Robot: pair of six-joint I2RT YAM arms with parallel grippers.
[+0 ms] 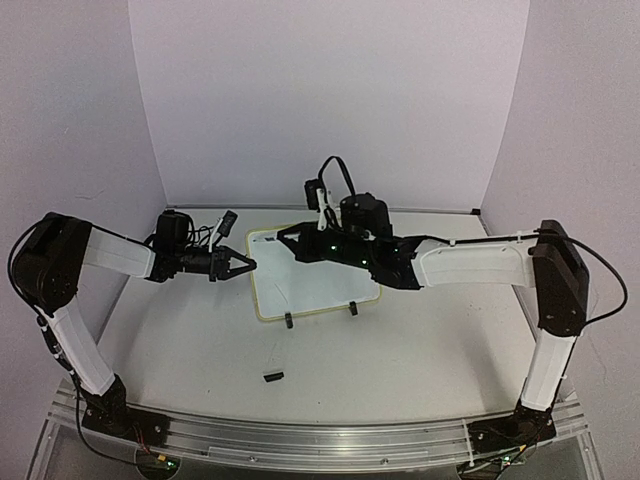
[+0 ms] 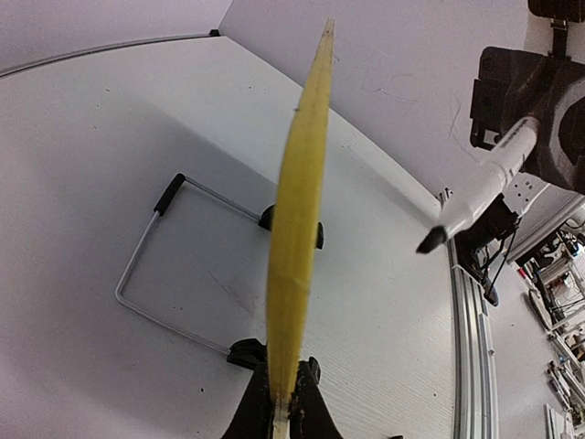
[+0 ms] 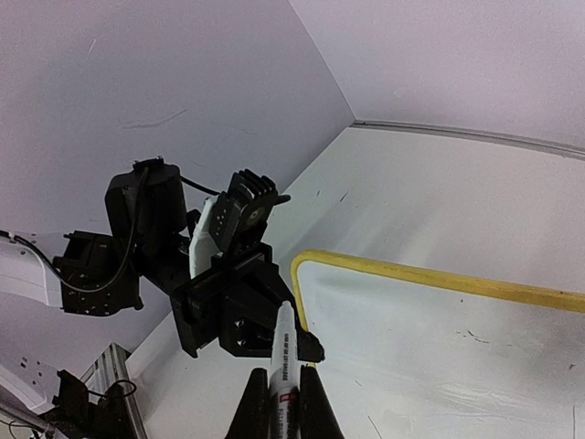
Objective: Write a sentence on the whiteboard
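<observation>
The whiteboard, white with a yellow rim, stands at the middle of the table, slightly turned in the top view. My left gripper is shut on its left edge; in the left wrist view the yellow rim rises edge-on from between the fingers. My right gripper is shut on a white marker, which points out past the fingertips. From the left wrist view, the marker's black tip looks uncapped, in front of the board's face. Whether it touches the surface I cannot tell. The right arm covers part of the board.
A wire stand with black feet is behind the board. A small black block lies on the table in front. The table is clear to the front right, with a metal rail along its near side.
</observation>
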